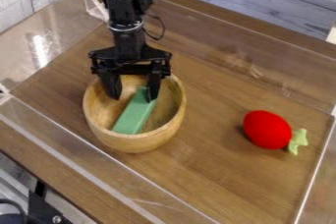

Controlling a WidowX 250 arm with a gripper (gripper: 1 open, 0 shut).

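Note:
The black gripper (132, 76) hangs over the back rim of a wooden bowl (164, 130), its fingers reaching into the bowl around the upper end of a green block (134, 117). The block lies slanted inside the bowl. Whether the fingers touch it or stand apart from it cannot be made out.
A red vegetable (266, 130) with a pale green top lies to the right on the wooden table (230, 184). The table's front right is clear. Light planks border the back and left.

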